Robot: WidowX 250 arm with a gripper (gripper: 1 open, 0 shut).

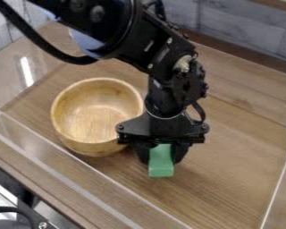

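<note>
A small green object (161,164) sits under my black gripper (161,148), which is shut on it low over the wooden surface. Most of the fingers are hidden behind the wrist housing, and the lower part of the green object shows below them. A light wooden bowl (86,116) stands just to the left of the gripper.
The wooden tabletop (235,152) is clear to the right. A cable loops across the upper left, and a dark shape lies at the lower left corner beyond the table's edge. A tiled wall stands behind.
</note>
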